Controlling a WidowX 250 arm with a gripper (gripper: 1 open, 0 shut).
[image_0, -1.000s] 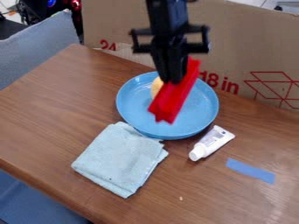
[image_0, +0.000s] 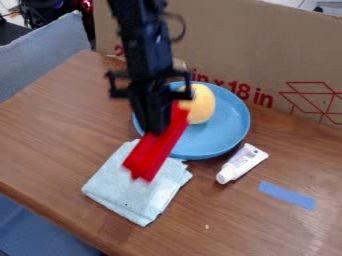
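Note:
My black gripper (image_0: 166, 108) is shut on a red elongated object (image_0: 152, 153), held tilted over the pale blue folded cloth (image_0: 123, 200). Motion blurs the gripper and the red object. Behind them a round yellow object (image_0: 202, 107) sits on the blue plate (image_0: 221, 140).
A white tube (image_0: 241, 164) lies right of the cloth, near a blue strip (image_0: 286, 195). A cardboard box (image_0: 267, 60) stands at the back. The wooden table (image_0: 54, 130) is clear on the left.
The gripper, with the red object, has moved left and down from over the plate to over the cloth, uncovering more of the yellow object.

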